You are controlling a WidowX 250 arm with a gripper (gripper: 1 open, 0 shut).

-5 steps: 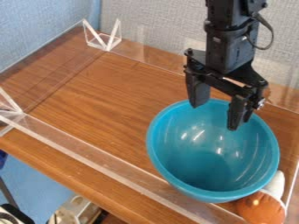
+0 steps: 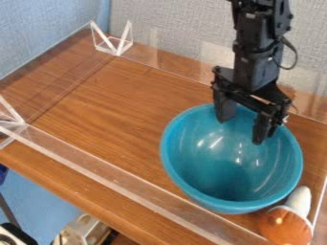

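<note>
My black gripper [image 2: 240,117] hangs over the back part of a large teal bowl [image 2: 224,170], its two fingers spread open, with the tips at or just inside the bowl's upper area. I see nothing held between them. The bowl looks empty apart from glossy reflections, though the gripper hides part of its back.
At the bowl's lower right sit a white object [image 2: 299,201] and an orange-brown one [image 2: 284,227], possibly toy vegetables. The wooden table [image 2: 109,105] is clear to the left. Clear low walls with white corner brackets [image 2: 113,38] edge it.
The arm and gripper have shifted slightly rightward and look narrower or a little farther back, staying open over the bowl. The bowl has shifted slightly back; the objects beside it look nearly unchanged.
</note>
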